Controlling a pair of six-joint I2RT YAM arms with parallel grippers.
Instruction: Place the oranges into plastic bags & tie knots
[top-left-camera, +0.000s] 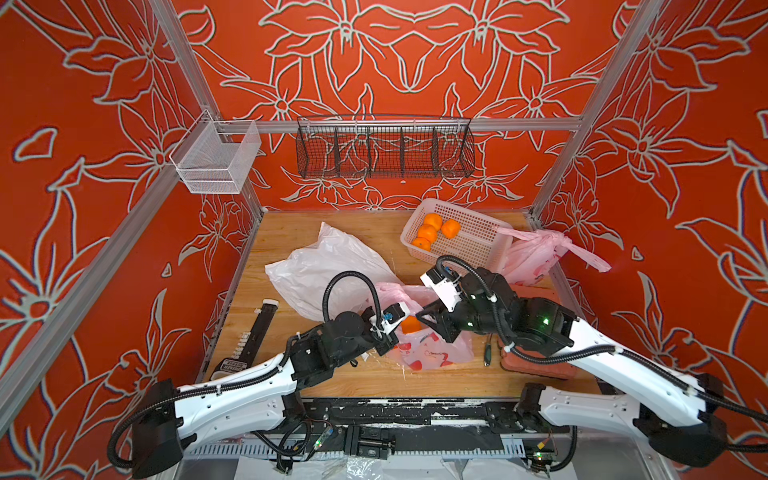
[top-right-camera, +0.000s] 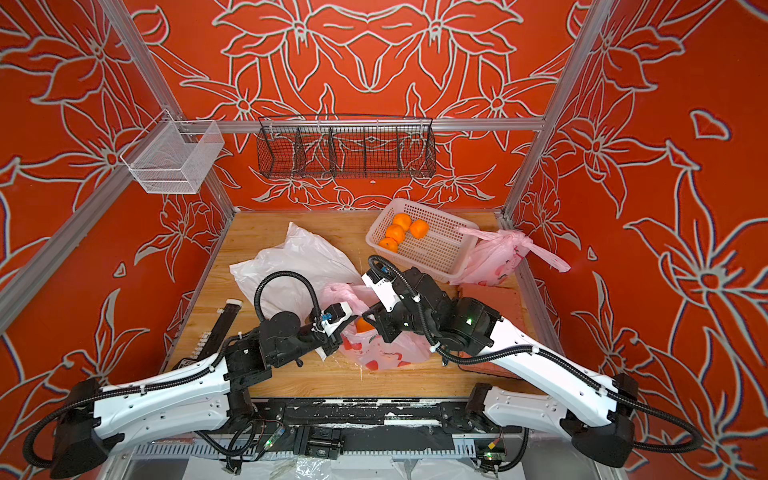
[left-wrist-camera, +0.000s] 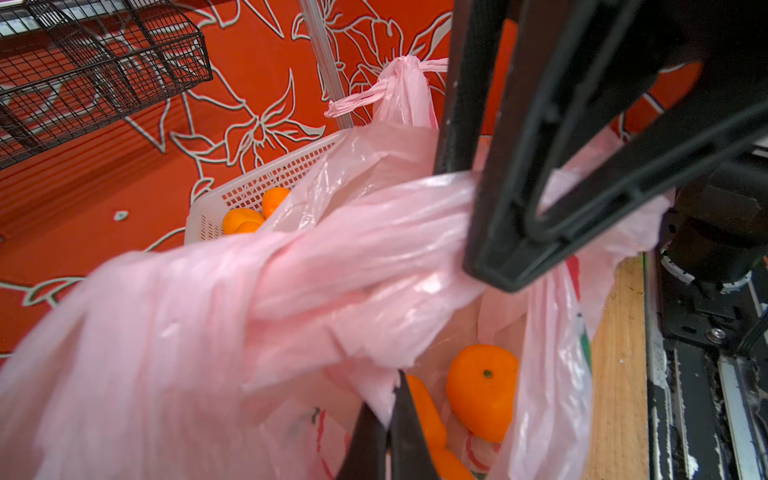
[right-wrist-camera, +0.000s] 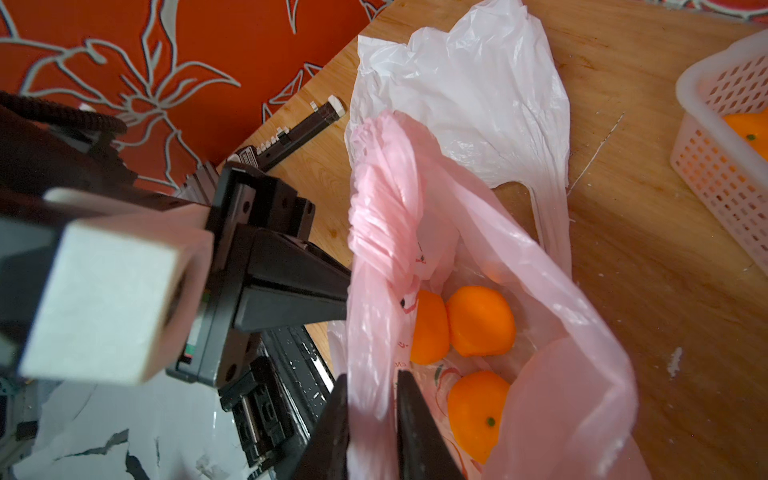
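Note:
A pink plastic bag (left-wrist-camera: 344, 288) stands open on the table with several oranges (right-wrist-camera: 480, 320) inside, its upper edge gathered into a twisted strand. My left gripper is shut at the bag's side, with a tip of pink film running in between its fingers. Around a strand of the bag, my right gripper stands part open; the strip passes between its two dark fingers. In the top left view both grippers face each other over the bag and cover much of it.
A pale basket (top-left-camera: 480, 236) with several oranges stands behind. To its right lies a knotted pink bag (top-left-camera: 532, 256). A white plastic bag (top-left-camera: 320, 272) spreads at the left, near a black bar-shaped device (top-left-camera: 254, 332). Bare wood shows at the back left.

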